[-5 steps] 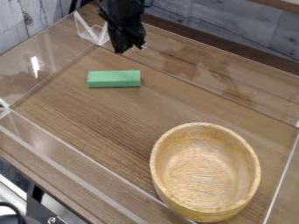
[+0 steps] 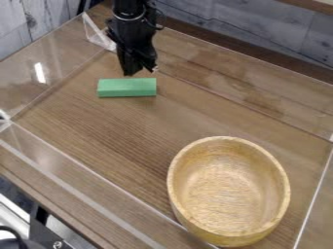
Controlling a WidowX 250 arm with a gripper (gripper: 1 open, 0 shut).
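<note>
The black arm reaches in from the top, its gripper (image 2: 129,70) low above the table near the back left, just behind a green rectangular block (image 2: 127,87). The gripper looks shut; nothing clear shows between its fingers, though they are small and dark here. A clear, crumpled plastic piece (image 2: 101,35) lies just left of the arm at the back.
A large cream oval bowl (image 2: 228,187) stands at the front right. The middle and right of the wooden table are otherwise clear. Grey walls border the back and left, and dark cables show at the lower left corner.
The arm has moved a little left and down toward the green block, which lies in the same place.
</note>
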